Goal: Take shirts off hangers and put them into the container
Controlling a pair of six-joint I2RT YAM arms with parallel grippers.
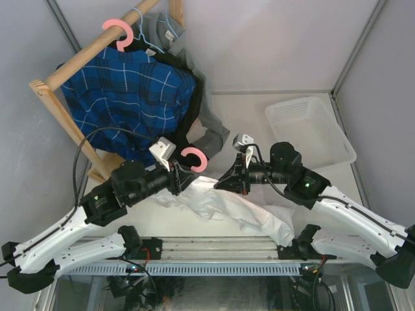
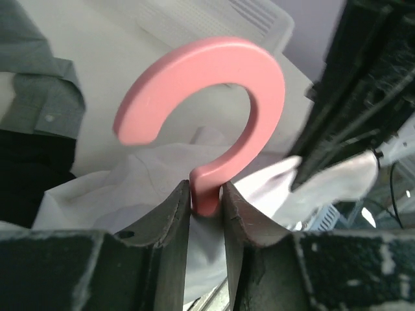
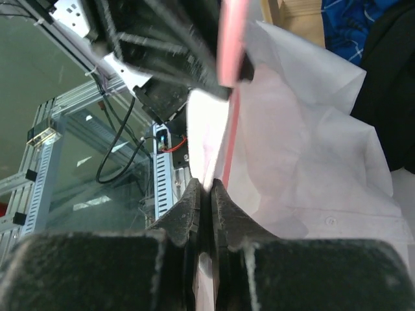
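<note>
A pink hanger's hook (image 2: 259,97) stands up out of my left gripper, which is shut on its neck. In the top view the hook (image 1: 196,159) curls beside the left gripper (image 1: 185,179). The white shirt (image 1: 227,210) spreads below it over the table. My right gripper is shut on a fold of the shirt's fabric (image 3: 211,129), close to the left gripper. Part of a pink hanger arm (image 3: 232,139) shows along that fold; the rest is hidden by the cloth.
A wooden rack (image 1: 97,55) at the back left bears a blue plaid shirt (image 1: 126,97) and darker garments, with another pink hook (image 1: 117,32) over its bar. An empty white basket (image 1: 311,129) sits at the back right.
</note>
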